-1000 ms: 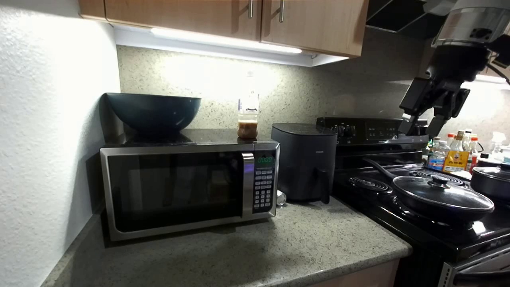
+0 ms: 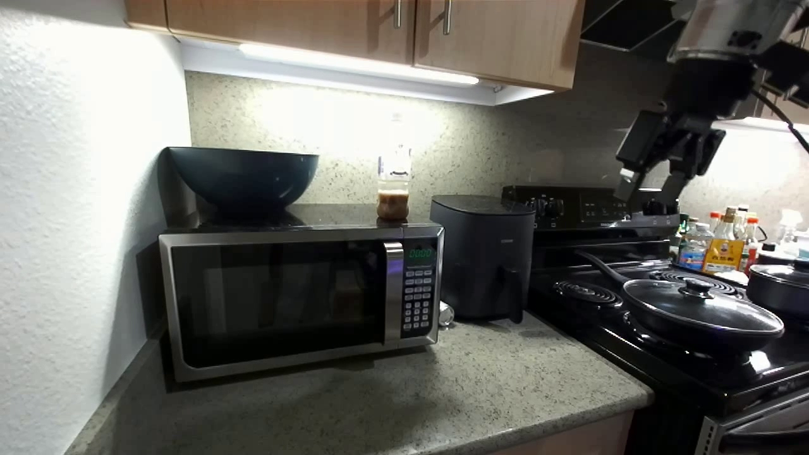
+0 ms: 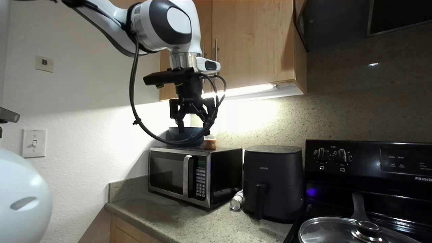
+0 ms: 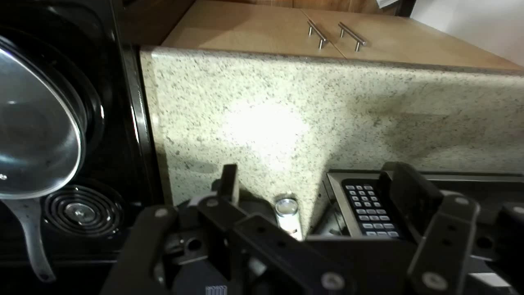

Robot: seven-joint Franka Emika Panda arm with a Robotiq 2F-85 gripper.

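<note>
My gripper (image 2: pixel 649 188) hangs in the air with its fingers pointing down, open, and nothing shows between them. Its two fingers stand wide apart in the wrist view, above the counter. A silver microwave (image 2: pixel 288 303) with its door shut stands on the counter against the left wall. On top of it rest a dark blue bowl (image 2: pixel 243 178) and a clear bottle (image 2: pixel 394 205) with brown liquid at the bottom. In exterior view 2 the gripper overlaps the bowl and bottle, but exterior view 1 shows it well to their right.
A black air fryer (image 2: pixel 485 258) stands right of the microwave, with a small can (image 4: pixel 287 209) lying between them. On the stove are a lidded pan (image 2: pixel 698 303) and a pot (image 2: pixel 781 288). Wooden cabinets (image 2: pixel 303 26) hang overhead. The front counter (image 2: pixel 455 387) is clear.
In exterior view 1 my gripper has shifted left and slightly up. Its fingers stay apart, and the objects on the counter and stove have not moved.
</note>
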